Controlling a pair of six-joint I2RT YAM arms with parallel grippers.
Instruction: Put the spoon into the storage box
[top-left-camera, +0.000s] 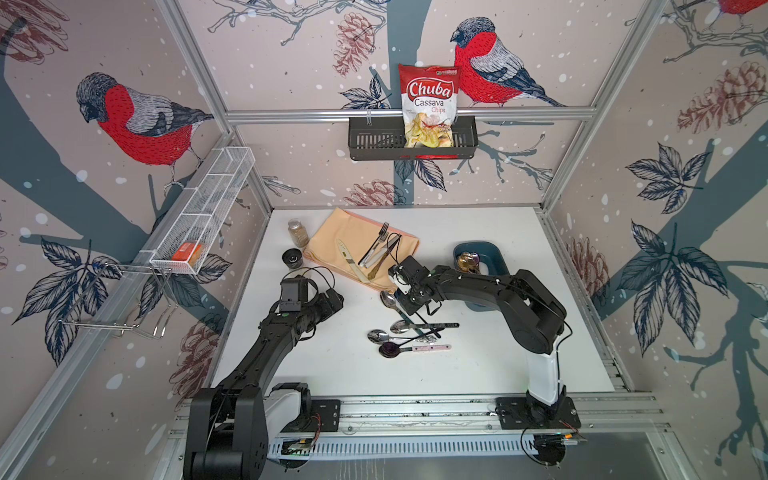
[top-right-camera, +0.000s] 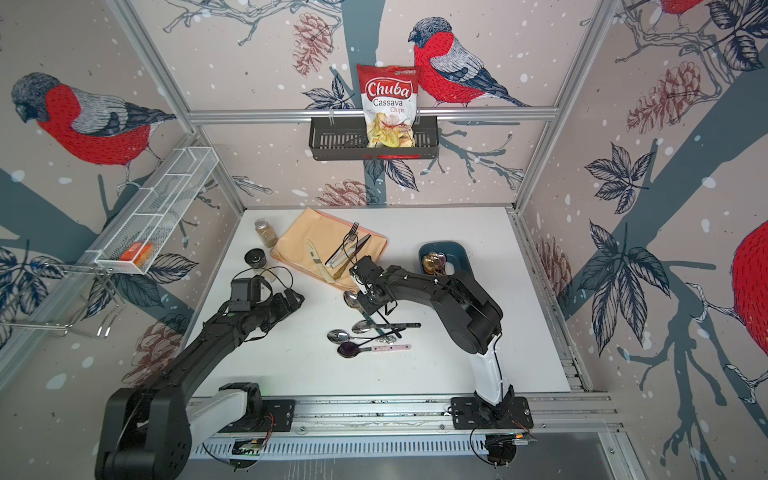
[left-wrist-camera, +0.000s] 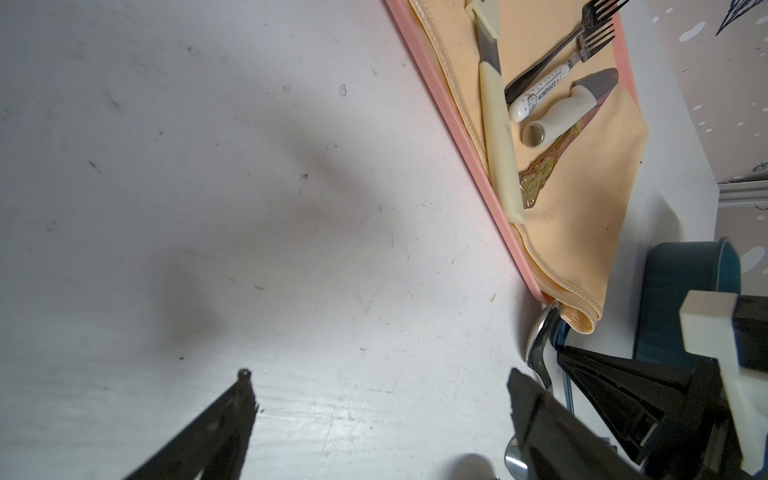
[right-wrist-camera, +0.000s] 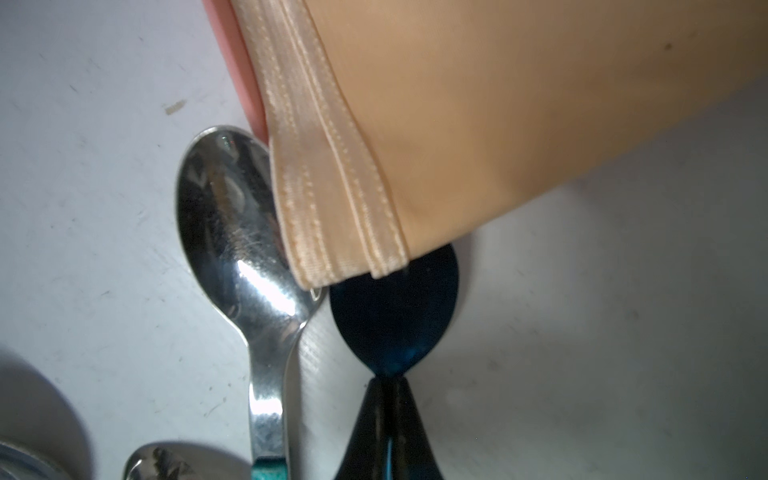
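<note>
In the right wrist view a dark blue spoon (right-wrist-camera: 400, 312) lies with the tip of its bowl under the cloth corner. My right gripper has its fingers close together on either side of that spoon's neck; whether they grip it I cannot tell. A shiny steel spoon (right-wrist-camera: 240, 240) with a teal handle lies just left of it. The teal storage box (top-left-camera: 497, 257) stands to the right, behind my right arm, with something gold and shiny inside. Over bare table at the left, my left gripper is open and empty.
Several more spoons and a dark ladle (top-left-camera: 389, 349) lie in front of my right gripper. The orange cloth (top-left-camera: 324, 244) carries knives and forks. A jar (top-left-camera: 298, 233) and a black cup (top-left-camera: 292, 257) stand back left. The front edge of the table is clear.
</note>
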